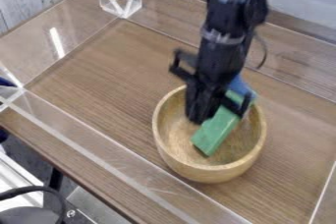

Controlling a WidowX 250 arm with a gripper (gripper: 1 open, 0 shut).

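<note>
A wooden bowl (pixel 178 151) sits on the table, right of centre. In it lies a green object (pixel 213 133), slanted, with a blue piece (pixel 241 88) at its upper end. My dark gripper (pixel 203 85) hangs blurred over the bowl, its fingers partly in front of the rim and the green object. The blur hides whether it is open or shut; I see nothing clearly held.
The wooden table (pixel 105 90) is clear to the left of the bowl. A clear taped corner (pixel 120 2) shows at the back left. Black cables (pixel 29 202) lie off the table at the lower left.
</note>
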